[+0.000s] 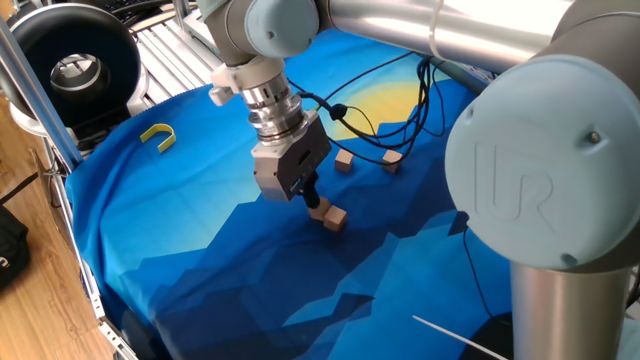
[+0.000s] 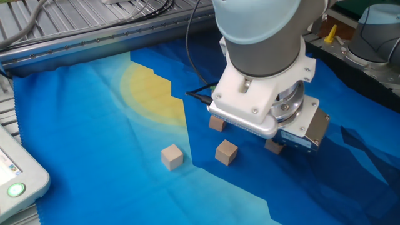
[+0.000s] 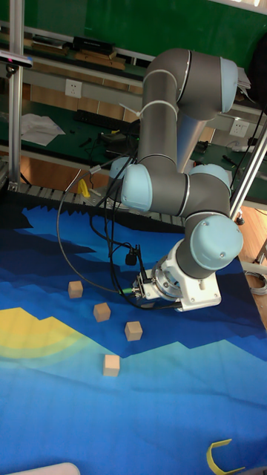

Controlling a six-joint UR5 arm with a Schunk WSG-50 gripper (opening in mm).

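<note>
Wooden cubes lie on the blue patterned cloth. In exterior view 1 my gripper points down, with its dark fingertips against the top of one cube; whether they grip it cannot be made out. Right beside that one appears a second cube. Farther back are a third cube and another cube. Exterior view 2 shows a cube partly covered by the gripper's housing, with a pale cube out in the open. The fingers are hidden there. In exterior view 3 the wrist blocks sight of them.
Black cables loop beside the wrist, over the cloth. A yellow curved piece lies near the cloth's edge. A teach pendant rests at the left in exterior view 2. Much of the cloth around the cubes is bare.
</note>
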